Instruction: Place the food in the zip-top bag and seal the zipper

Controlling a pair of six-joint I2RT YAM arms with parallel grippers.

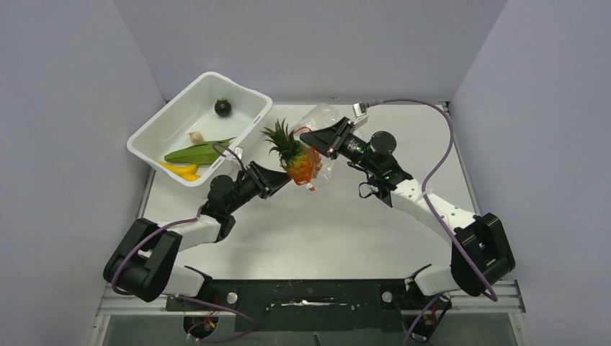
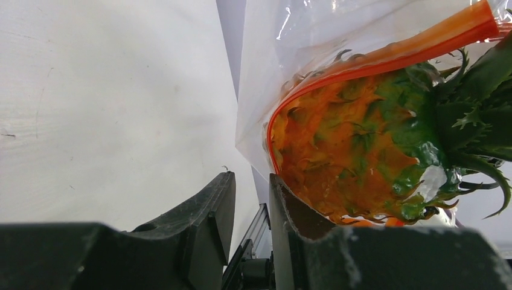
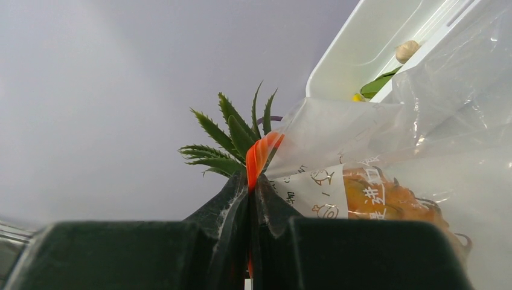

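Observation:
A pineapple (image 1: pixel 294 160) with a spiky green crown sits partly inside a clear zip top bag (image 1: pixel 322 115), its crown sticking out of the mouth. In the left wrist view the orange zipper strip (image 2: pixel 386 63) curves around the pineapple's orange-green body (image 2: pixel 356 145). My right gripper is shut on the bag's orange zipper edge, holding it up by the crown. At the lower end of the mouth, my left gripper stands part open; one of its fingers overlaps the zipper and fruit in view. Whether that finger touches them, I cannot tell.
The white bin (image 1: pixel 261 108) at the back left contains an eggplant (image 1: pixel 223 107), a garlic bulb (image 1: pixel 195 137), green corn (image 1: pixel 198 153) and something yellow (image 1: pixel 184 171). The front and right of the white table (image 1: pixel 324 241) are clear.

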